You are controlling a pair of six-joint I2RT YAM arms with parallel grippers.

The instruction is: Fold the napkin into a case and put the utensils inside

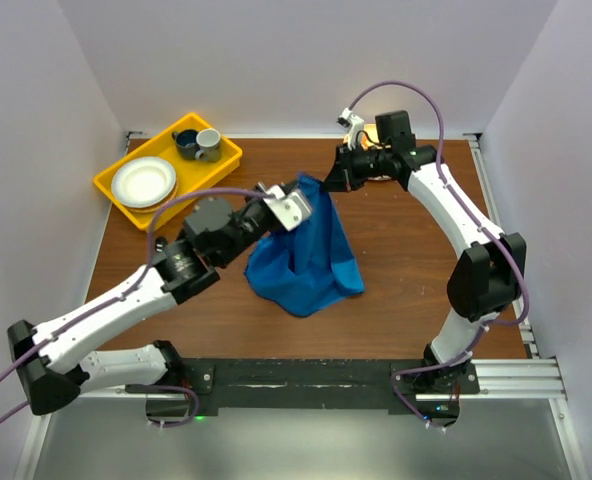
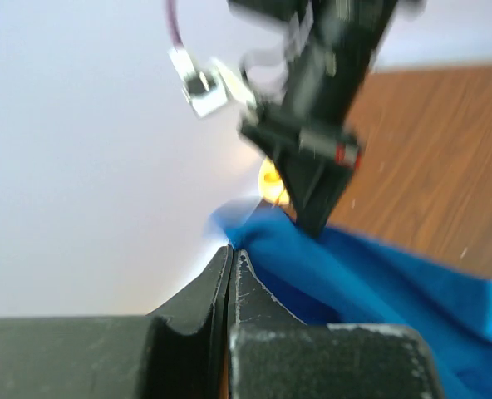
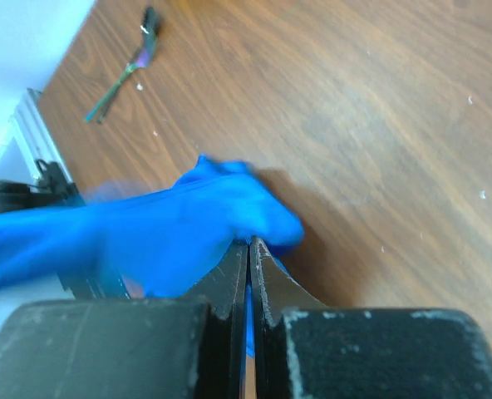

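Note:
The blue napkin (image 1: 309,262) hangs from two upper spots, its lower part spreading over the table's middle. My left gripper is shut, with the napkin's edge (image 2: 267,237) at its fingertips; the top view hides these tips behind the wrist. Close by on the right, my right gripper (image 1: 334,184) is shut on the napkin, and in the right wrist view a blue fold (image 3: 238,204) bunches at its tips. The utensils (image 3: 138,62) lie together on the table at the left, mostly covered by the left arm in the top view.
A yellow tray (image 1: 223,172) with a white plate (image 1: 144,182) and two mugs (image 1: 207,146) stands at the back left. Behind the right gripper sits a small yellow item (image 1: 373,132), partly hidden. The wooden table (image 1: 416,265) is bare on the right.

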